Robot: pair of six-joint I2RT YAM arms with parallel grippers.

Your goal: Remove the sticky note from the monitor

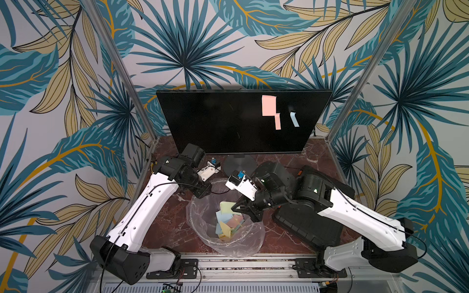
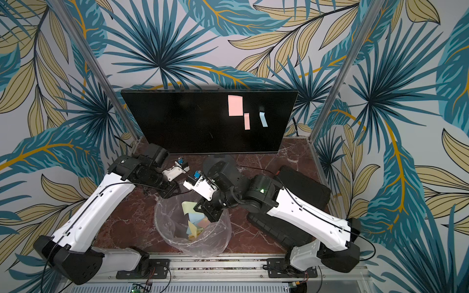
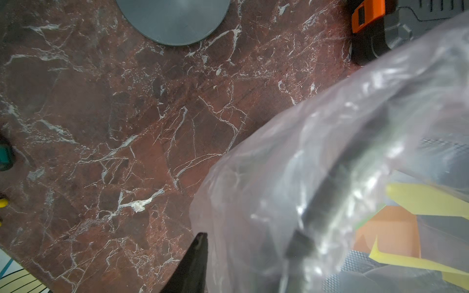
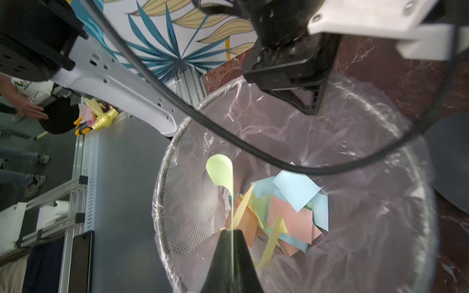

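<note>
The monitor (image 1: 210, 122) carries a pink sticky note (image 1: 268, 105), a narrow pink strip (image 1: 277, 122) and a small blue one (image 1: 294, 118). My right gripper is shut on a pale yellow-green note (image 4: 219, 168), held over the lined bin (image 4: 371, 234) among whose contents lie mixed paper notes (image 4: 288, 219). My left gripper (image 1: 202, 193) is low at the bin's left rim; its left wrist view shows bag plastic close to a black finger (image 3: 193, 263), and it appears shut on the bag-covered rim, though the fingertips are mostly hidden.
A black case (image 1: 307, 224) lies right of the bin under the right arm. The monitor's round base (image 3: 173, 19) stands behind the bin. Marble table (image 3: 97, 122) is mostly bare to the bin's left, with a few small things at its far left edge.
</note>
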